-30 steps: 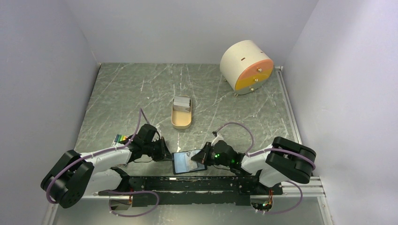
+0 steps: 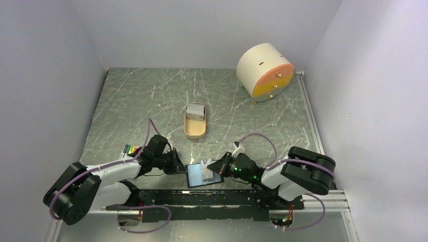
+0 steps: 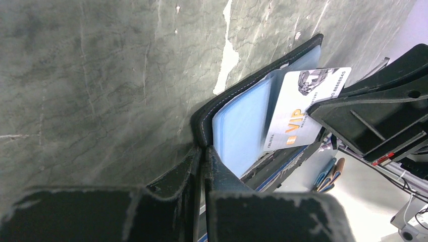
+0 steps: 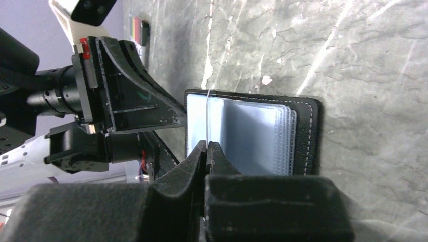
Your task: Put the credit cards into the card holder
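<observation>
The open card holder [image 2: 195,176], black-edged with pale blue clear sleeves, lies flat near the table's front edge. My left gripper is shut on its left border, as the left wrist view shows. A white VIP card is pinched in my right gripper; the right wrist view shows this card edge-on, a thin line above the fingertips. It stands tilted over the sleeves [image 4: 255,136], by the edge of a sleeve flap. Whether its lower edge is inside a pocket I cannot tell.
A tan tray [image 2: 195,129] with a stack of pale cards [image 2: 196,111] stands mid-table. At the back right is a cream drum-shaped drawer box [image 2: 265,70]. Coloured items [image 2: 132,149] lie behind the left arm. The table's back left is otherwise bare.
My right gripper has shifted slightly back and to the right, carrying the card with it. The left gripper and the holder are almost where they were.
</observation>
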